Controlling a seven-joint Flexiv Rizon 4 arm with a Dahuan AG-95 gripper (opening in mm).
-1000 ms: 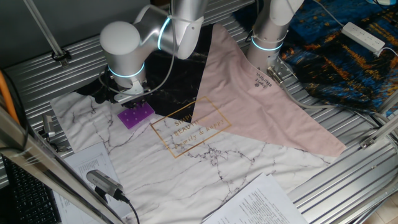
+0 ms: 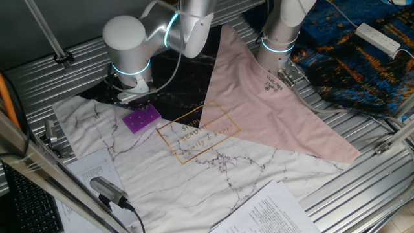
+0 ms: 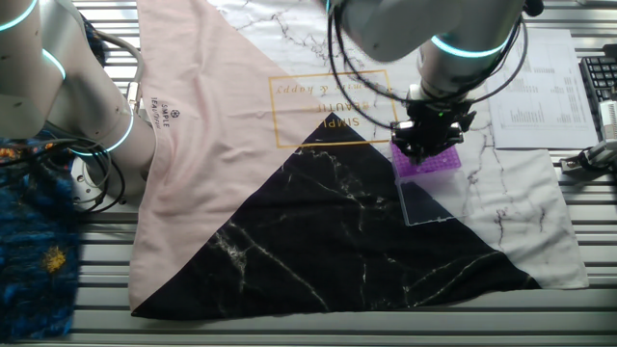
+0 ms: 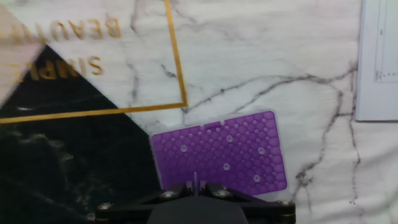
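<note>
A purple tip-rack-like box (image 2: 141, 119) with a dimpled top rests on the marble-patterned cloth. In the wrist view the box (image 4: 221, 152) lies slightly tilted, its lower edge partly covered by my gripper. The fingers look drawn together at that edge, and no object shows clearly between them. Exterior view 2 has the dark gripper (image 3: 424, 140) over the box (image 3: 431, 160), hiding part of it. A clear lid-like panel (image 3: 426, 204) extends from the box over the black cloth; whether the fingers touch it is unclear.
Papers lie on the cloth at the front (image 2: 268, 210) and beside the keyboard (image 2: 26, 200). The base of my arm (image 2: 283, 42) stands by the pink part of the cloth. The cloth's middle is bare.
My arm has risen slightly in exterior view 1, away from the box. The purple box stays where it was.
</note>
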